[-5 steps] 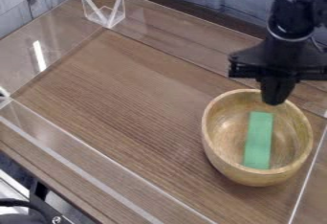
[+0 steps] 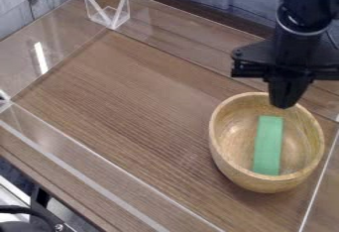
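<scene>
The black gripper (image 2: 283, 77) hangs from the top right of the camera view, just above the back rim of a wooden bowl (image 2: 232, 152). It is shut, and nothing shows between its fingers, though the tip is small in view. Inside the bowl lies a green rectangular block (image 2: 268, 145), lengthwise front to back.
A clear wire-like holder (image 2: 109, 11) stands at the back left. The wooden table (image 2: 119, 107) is bare across its middle and left. Dark cables lie beyond the table at the lower left.
Over the last second the gripper has shifted slightly over the bowl's back rim. The bowl and block look unmoved.
</scene>
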